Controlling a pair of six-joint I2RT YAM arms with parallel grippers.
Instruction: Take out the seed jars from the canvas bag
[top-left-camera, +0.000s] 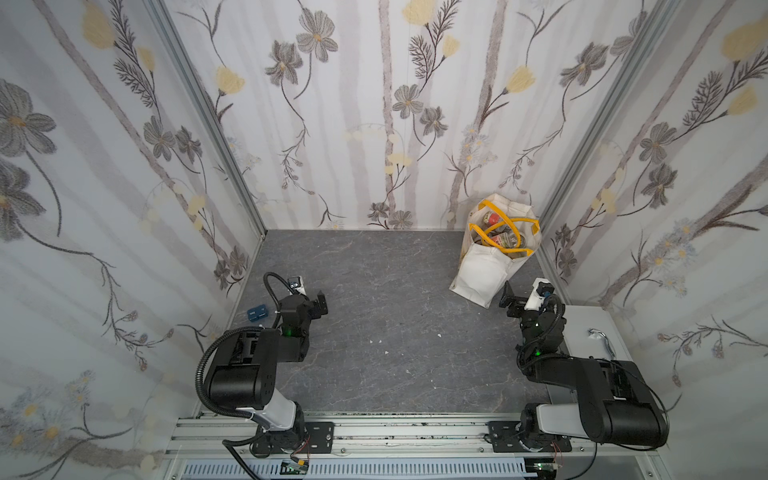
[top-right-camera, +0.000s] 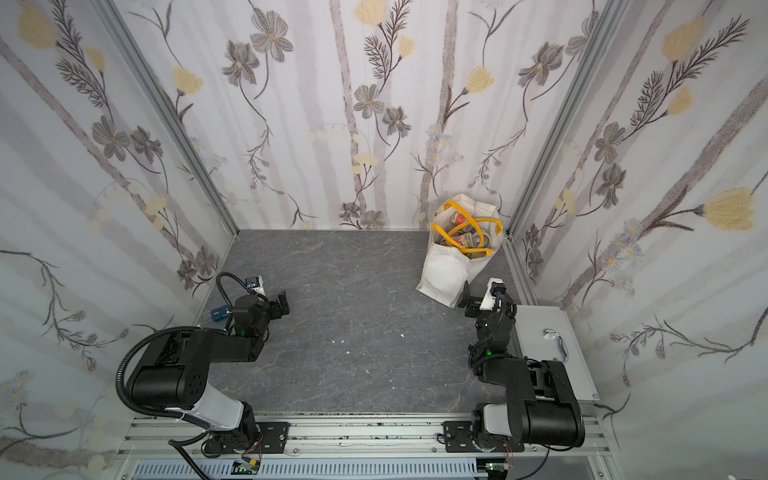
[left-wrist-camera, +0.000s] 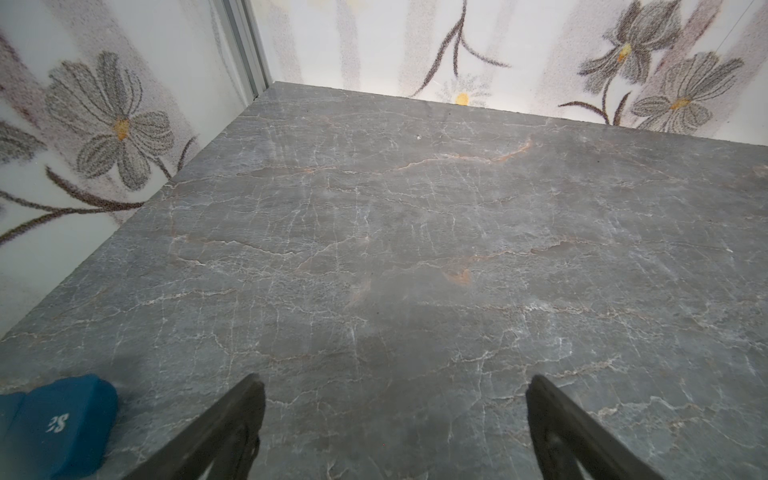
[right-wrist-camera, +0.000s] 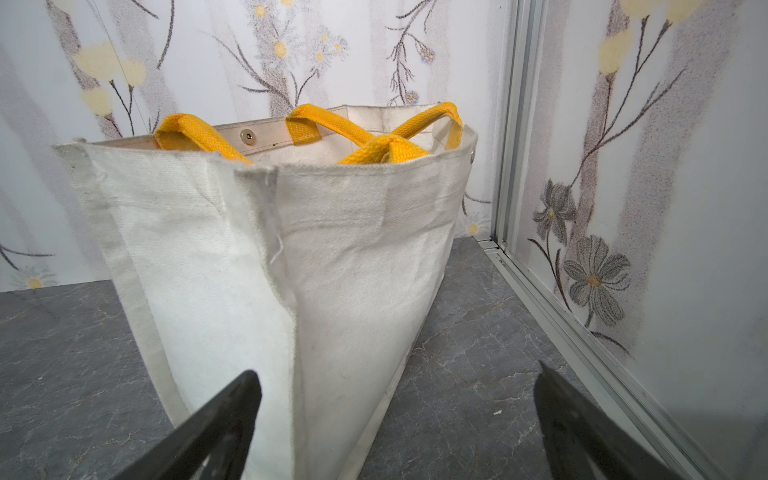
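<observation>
A white canvas bag (top-left-camera: 480, 276) with yellow handles stands upright at the back right of the grey floor. Seed jars (top-left-camera: 502, 238) show inside its opening in both top views; the right wrist view shows the bag's side (right-wrist-camera: 200, 264), which hides them. My right gripper is open just in front of the bag, with nothing between its fingers. My left gripper stands open at the left of the floor, facing bare surface.
A small blue object (left-wrist-camera: 68, 424) lies left of the left gripper. A white box (top-right-camera: 552, 332) with a metal handle sits at the right edge. The middle and back left of the floor (top-left-camera: 376, 296) are clear. Walls enclose the sides and back.
</observation>
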